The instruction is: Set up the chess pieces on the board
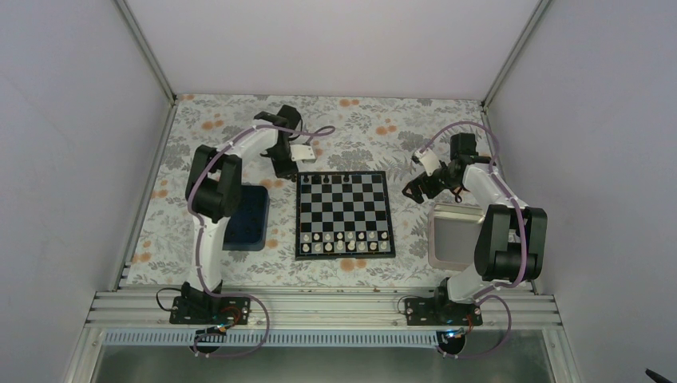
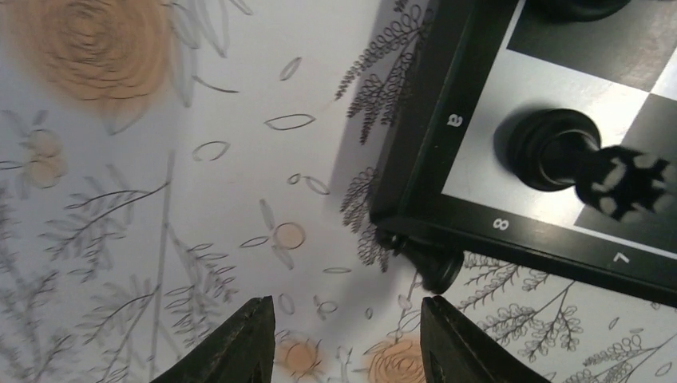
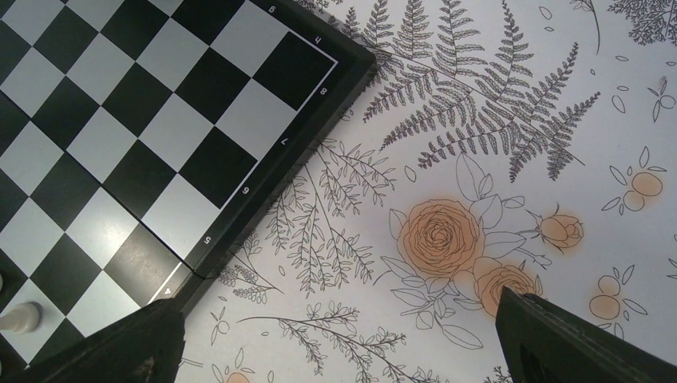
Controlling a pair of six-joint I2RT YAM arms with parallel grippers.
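The chessboard [image 1: 343, 204] holds two rows of white pieces along its near edge and a few black pieces on its far row. In the left wrist view, a black rook [image 2: 551, 152] stands on the a8 square, and a small black piece [image 2: 435, 263] lies on the cloth against the board's corner. My left gripper is open just beside that lying piece, with nothing between its fingers. My right gripper is open to the right of the board, over bare cloth.
A dark blue tray [image 1: 255, 239] lies left of the board, partly under the left arm. A grey tray [image 1: 453, 239] sits at the right. The cloth behind the board is clear.
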